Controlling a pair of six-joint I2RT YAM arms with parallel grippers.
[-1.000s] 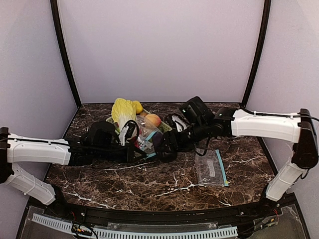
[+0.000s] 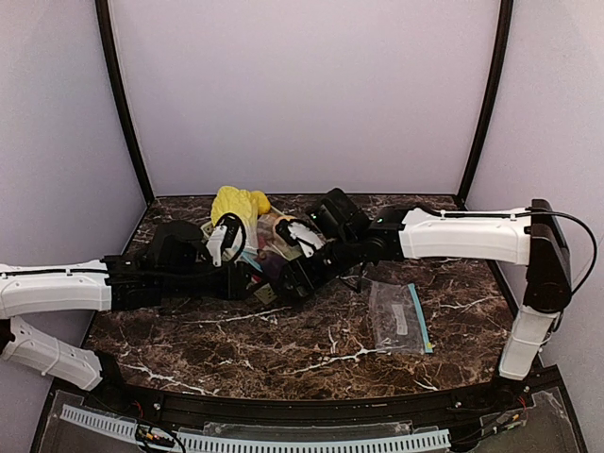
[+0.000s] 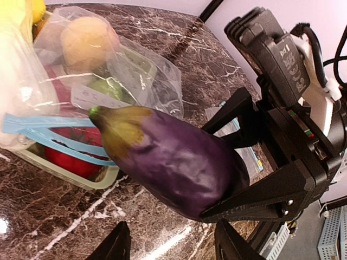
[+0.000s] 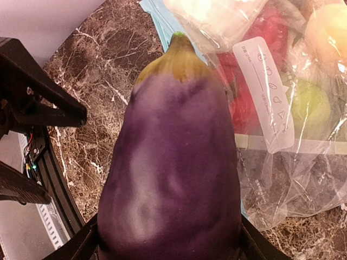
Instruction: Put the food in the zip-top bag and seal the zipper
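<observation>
A purple eggplant [image 3: 168, 151] hangs in front of the food basket, with my right gripper shut around its thick end. Its green stem points toward a clear zip bag [image 4: 295, 187] with a white label and blue zipper strip [image 3: 59, 123]. That bag lies over the food in the basket; whether food is inside it, I cannot tell. Close by on the left, my left gripper stands part open, nothing between its fingers. In the top view, both grippers meet before the basket and hide most of the eggplant and bag.
The basket [image 3: 111, 176] holds a peach [image 3: 87, 40], red and green food and a yellow-leaved cabbage [image 2: 233, 208]. Another clear bag [image 2: 396, 318] lies flat at the right. The front of the marbled table is free.
My right gripper has moved left with the eggplant, toward the basket's front. The left gripper has shifted slightly left too. Its fingers have let go of the clear zip bag with the white label, and the bag has dropped onto the food basket. The flat bag at the right has not moved.
</observation>
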